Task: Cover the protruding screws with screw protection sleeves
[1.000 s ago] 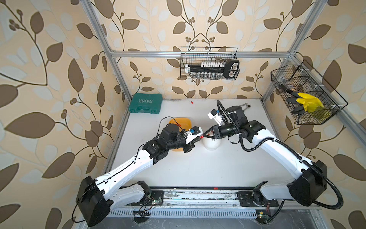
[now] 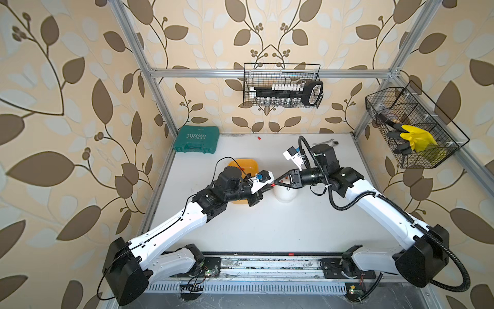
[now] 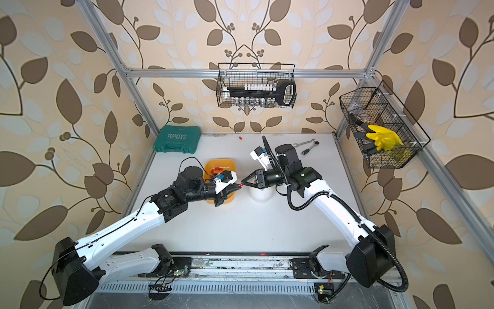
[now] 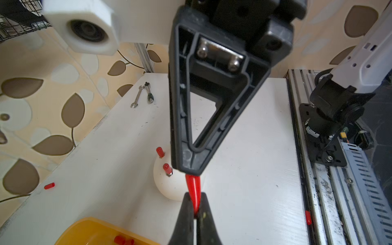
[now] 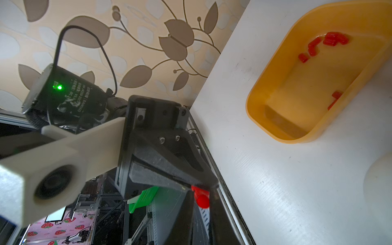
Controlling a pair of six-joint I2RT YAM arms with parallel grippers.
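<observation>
My left gripper is shut on a red sleeve [image 4: 192, 185], whose other end meets the fingertips of my right gripper. The right gripper is shut around or just at that end; a hold is unclear. Beyond them a white dome [image 4: 171, 187] carries screws with red caps [image 4: 160, 151]. An orange tray [image 5: 269, 122] holds several red sleeves [image 5: 330, 38]. The grippers meet between tray and dome, above the table.
A green case [image 2: 196, 138] lies at the back left, wrenches [image 4: 138, 96] at the back right. Wire baskets [image 2: 283, 103] hang on the frame. The front table is clear.
My right gripper has shifted slightly to the right. The left arm has stayed still.
</observation>
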